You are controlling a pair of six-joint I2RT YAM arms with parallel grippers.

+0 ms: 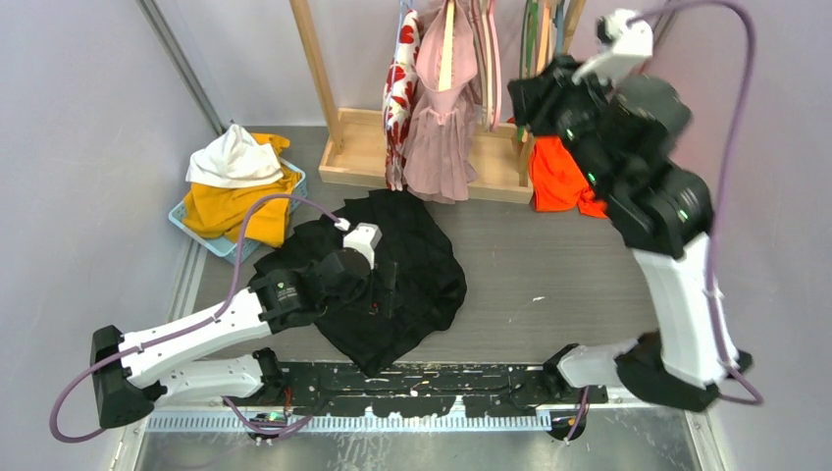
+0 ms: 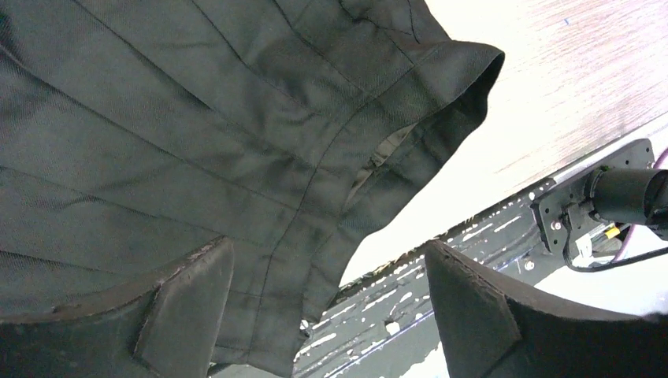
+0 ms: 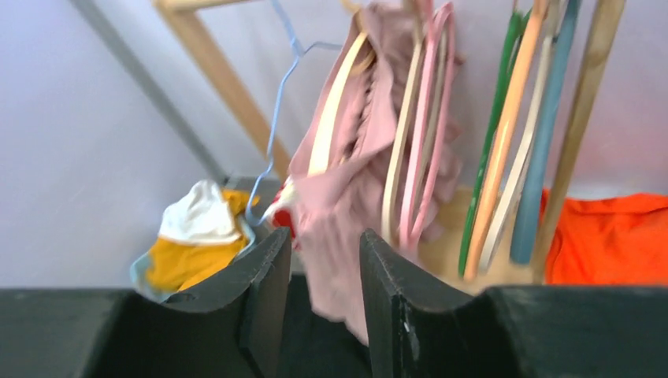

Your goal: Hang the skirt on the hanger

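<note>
Spread over the floor, the black skirt (image 1: 417, 245) lies crumpled, with its pleats and a folded edge showing in the left wrist view (image 2: 236, 142). Above its middle is my left gripper (image 1: 383, 294), open, its two fingers wide apart over the cloth with none held. My right gripper is raised high near the rack, part open, with a gap and no cloth between its fingers. Empty hangers hang on the rack: a pink hanger (image 3: 417, 142), a green hanger (image 3: 492, 118), an orange hanger (image 3: 508, 134) and a blue hanger (image 3: 539, 150).
A pink dress (image 1: 442, 137) and a red-and-white garment (image 1: 400, 98) hang on the wooden rack (image 1: 358, 162). At left stands a blue basket (image 1: 224, 245) with white and yellow cloth. Orange cloth (image 1: 554, 177) lies right of the rack. Floor right of the skirt is clear.
</note>
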